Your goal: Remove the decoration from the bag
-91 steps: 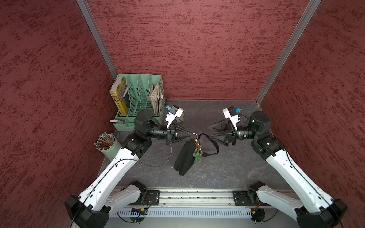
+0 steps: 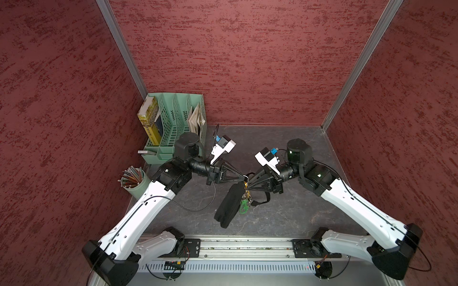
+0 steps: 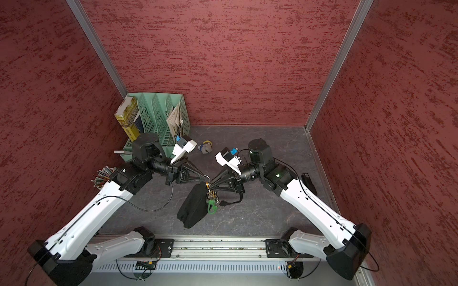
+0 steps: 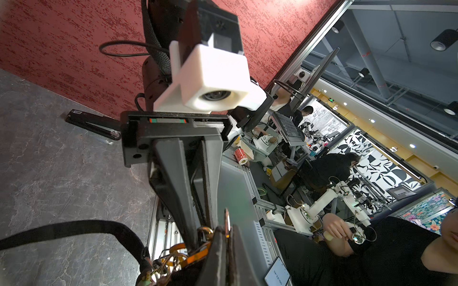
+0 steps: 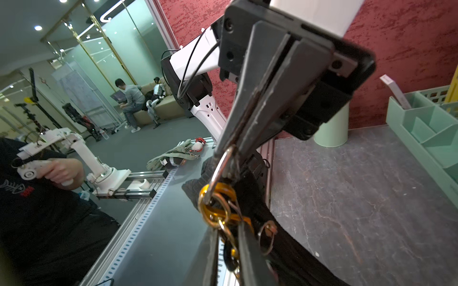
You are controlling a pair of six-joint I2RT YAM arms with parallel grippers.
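Observation:
A black bag (image 2: 228,205) hangs over the table from a silver ring with gold clips (image 5: 214,209) and a green decoration (image 2: 243,206); its strap (image 4: 71,228) loops right. My left gripper (image 2: 241,177) is shut on the silver ring at the top of the cluster, seen also in the right wrist view. My right gripper (image 2: 249,186) is at the gold clips just below, its fingers part open around or beside them; whether they grip anything is unclear.
A green file organiser (image 2: 174,109) and a pen cup (image 2: 140,188) stand at the left. A small grey object (image 3: 205,147) lies behind, a black stapler (image 4: 90,124) at the right. The right of the table is mostly clear.
My right gripper has moved left to the clip cluster and its fingers have narrowed. My left gripper and the bag have shifted slightly toward the front.

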